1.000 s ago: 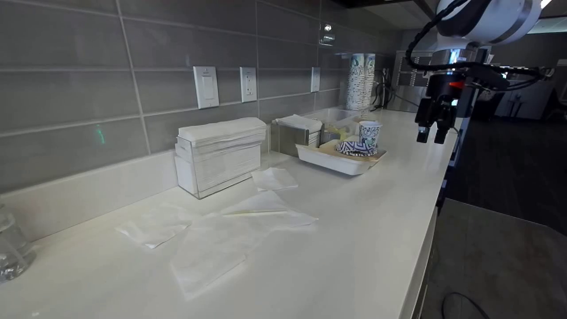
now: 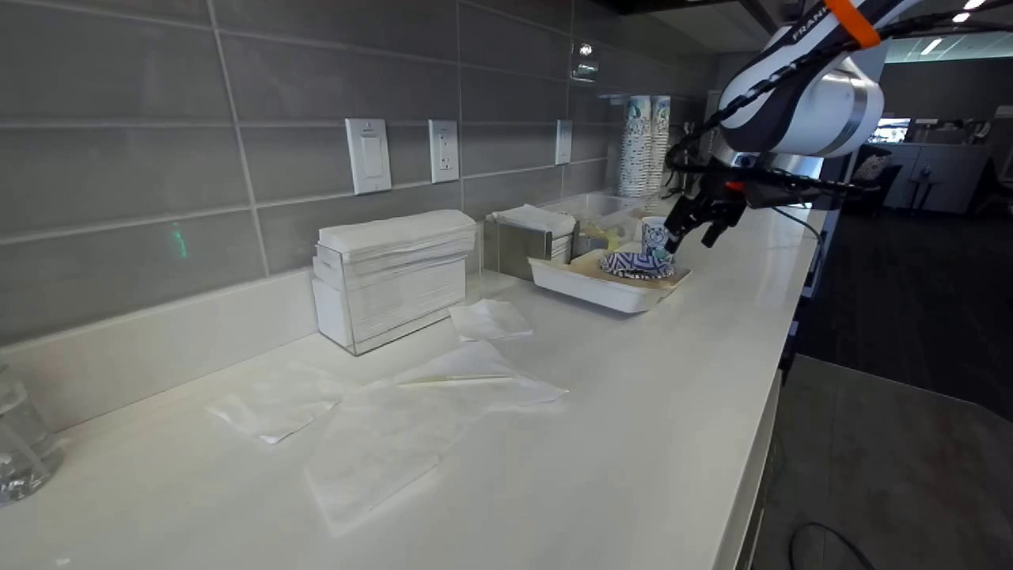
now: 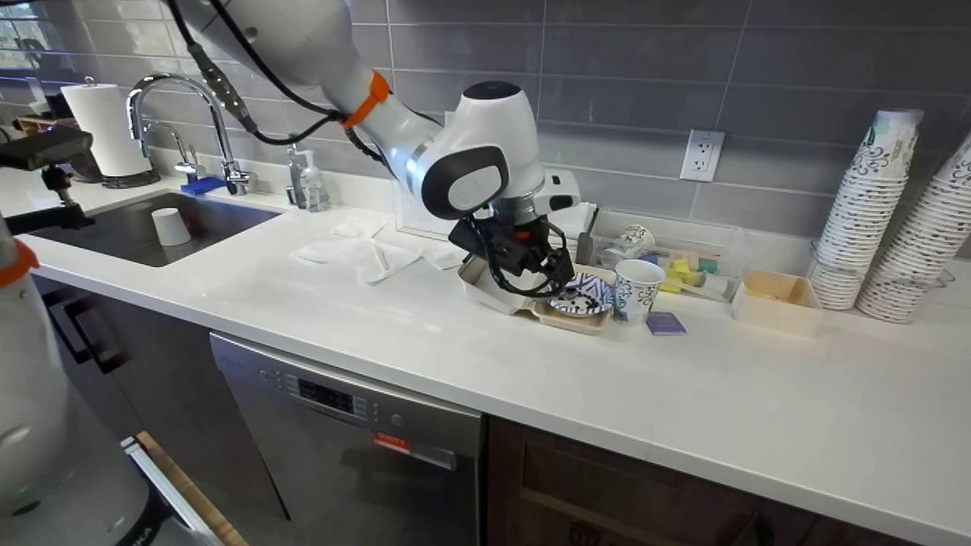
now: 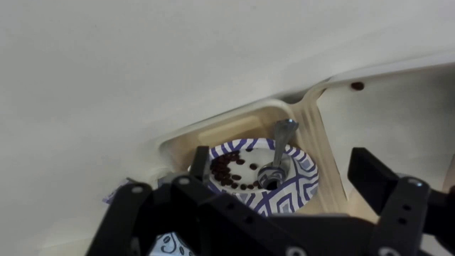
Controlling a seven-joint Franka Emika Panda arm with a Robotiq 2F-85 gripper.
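My gripper is open, its fingers (image 4: 199,164) wide apart and nothing held between them. Below it in the wrist view lies a purple-and-white patterned paper bowl (image 4: 303,181) holding several dark brown beans (image 4: 221,168) and a metal spoon (image 4: 280,143). The bowl rests in one half of an open takeout container (image 4: 228,117); a single bean (image 4: 357,86) lies in the other half. Beside the bowl stands a patterned paper cup (image 3: 634,296), partly hidden behind my gripper (image 2: 693,237) in exterior view 1.
Behind the container are a clear bin (image 3: 719,241) and napkin holders (image 2: 394,275). A purple packet (image 3: 665,323) and a small beige box (image 3: 776,302) sit to the right, then tall cup stacks (image 3: 869,200). The counter's front strip (image 3: 410,337) is clear.
In exterior view 1, my arm has swung left and tilted, bringing the gripper from above the counter's front edge to beside the cup. The bowl, cup and container have not moved.
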